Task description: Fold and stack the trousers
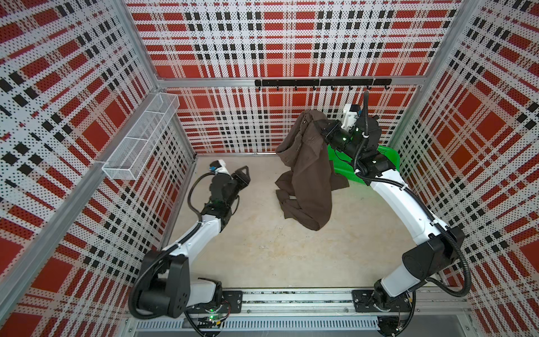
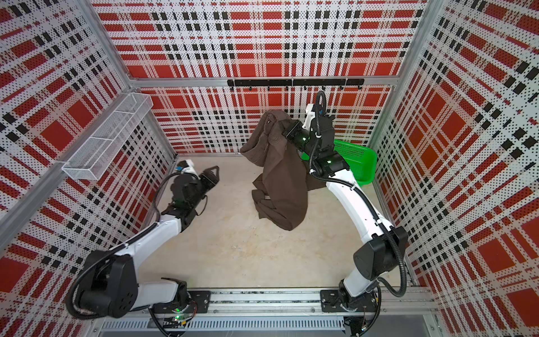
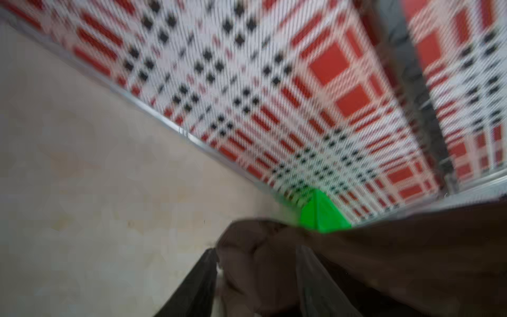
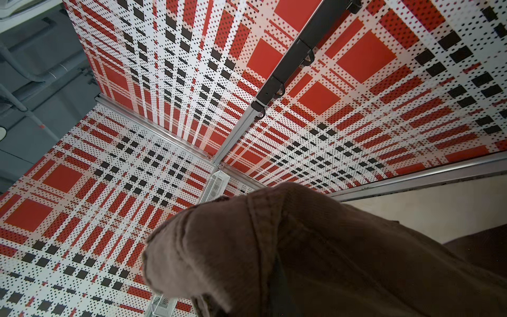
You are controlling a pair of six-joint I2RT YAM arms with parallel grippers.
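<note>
Brown trousers [image 1: 311,168] hang from my right gripper [image 1: 326,130] at the back, their lower part bunched on the table. That gripper is shut on the waist area; in the right wrist view the cloth of the trousers [image 4: 338,237] covers its fingers. My left gripper [image 1: 246,170] is over the table left of the trousers, apart from them. Its fingers [image 3: 198,282] stand part way open in the blurred left wrist view. No cloth is clearly held there; the trousers [image 3: 264,264] show beyond the gap.
Behind the trousers, at the back right, stands a green basket [image 2: 359,160]. A white wire shelf [image 1: 143,134] is on the left wall, and a black hook rail [image 1: 322,82] spans the back. Table [image 1: 252,247] in front is clear.
</note>
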